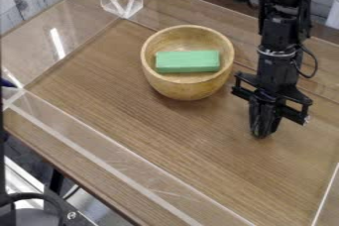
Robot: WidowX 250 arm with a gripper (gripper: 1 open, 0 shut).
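The black robot arm hangs down from the top right, with its gripper (pixel 263 125) low over the wooden table (pixel 146 170). It is shut, and nothing shows between its fingers. To its upper left a round wooden bowl (pixel 169 42) holds a green block (pixel 187 61).
A small clear plastic piece (pixel 121 2) stands at the back left. The table's front and left middle are clear. Dark cables or hardware (pixel 30 210) lie at the lower left corner.
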